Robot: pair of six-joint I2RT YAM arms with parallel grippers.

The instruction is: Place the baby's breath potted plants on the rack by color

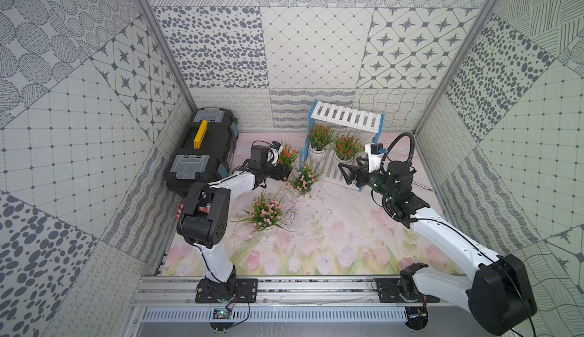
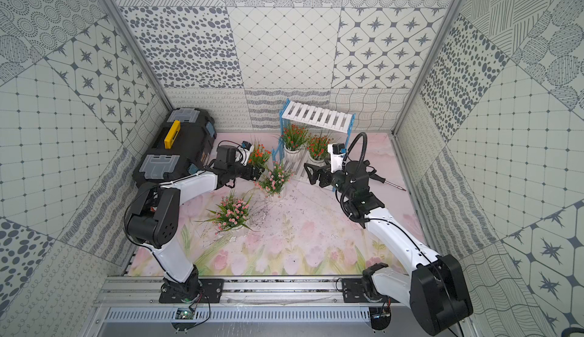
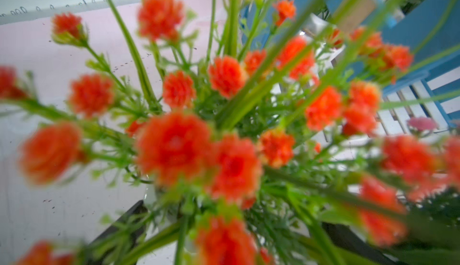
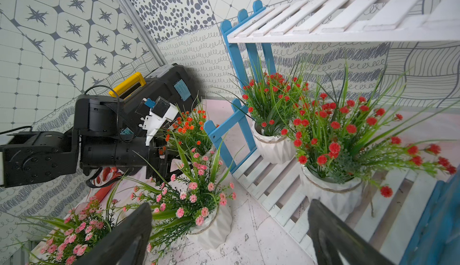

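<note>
My left gripper (image 1: 282,171) is open at the orange-flowered plant (image 1: 287,152), left of the rack. In the left wrist view the orange blooms (image 3: 172,145) fill the picture; dark fingers (image 3: 118,229) show wide apart on either side of the foliage, and the pot is hidden. Two red-flowered plants in white pots, one at the back (image 4: 273,147) and one nearer (image 4: 330,193), stand on the rack's lower shelf. The upper shelf (image 1: 346,116) is empty. Two pink-flowered plants, one by the rack (image 1: 304,180) and one nearer me (image 1: 265,212), stand on the table. My right gripper (image 1: 348,174) hovers open and empty before the lower shelf.
A black toolbox (image 1: 203,148) with a yellow handle stands behind the left arm. A screwdriver (image 2: 389,182) lies right of the rack, near the right arm. Part of a red-handled tool (image 4: 106,184) shows beneath the left arm. The table's front right is clear.
</note>
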